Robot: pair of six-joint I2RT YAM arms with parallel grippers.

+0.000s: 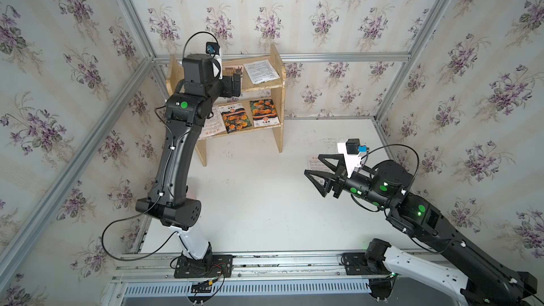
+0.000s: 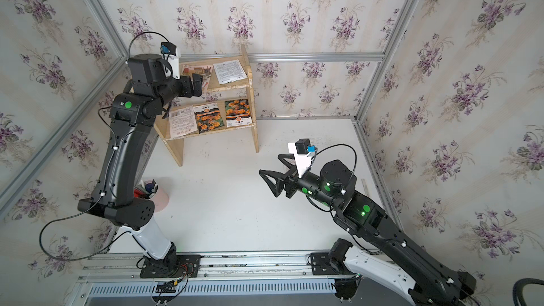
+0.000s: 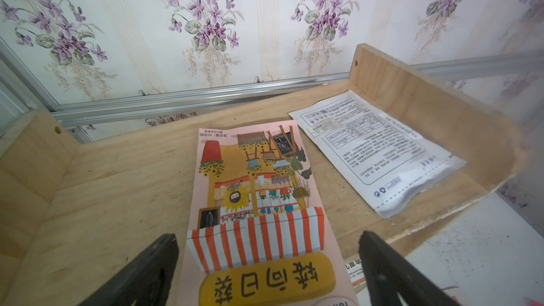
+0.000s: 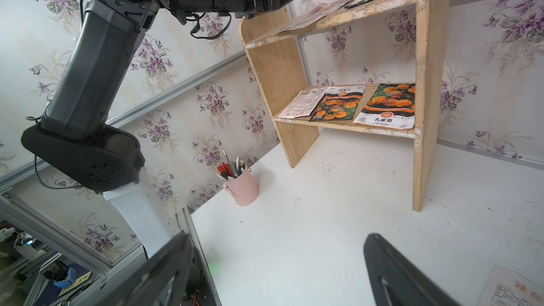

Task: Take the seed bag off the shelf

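Note:
A pink seed bag [image 3: 257, 192] with a striped awning picture lies on the upper shelf [image 3: 113, 170] in the left wrist view, its near end cut off by the frame. My left gripper is open, one blurred finger on either side of the bag's near part, with nothing gripped. From the top right view the same bag [image 2: 198, 72] shows just past the left gripper [image 2: 191, 85]. My right gripper [image 1: 320, 174] hangs open and empty over the right of the table, away from the shelf.
A white printed bag [image 3: 376, 153] lies right of the pink one. Several bags, two of them marigold bags [image 1: 264, 112], fill the lower shelf. A pink pen cup [image 4: 242, 188] stands at the table's left. The table's middle is clear; a paper [image 4: 512, 289] lies at right.

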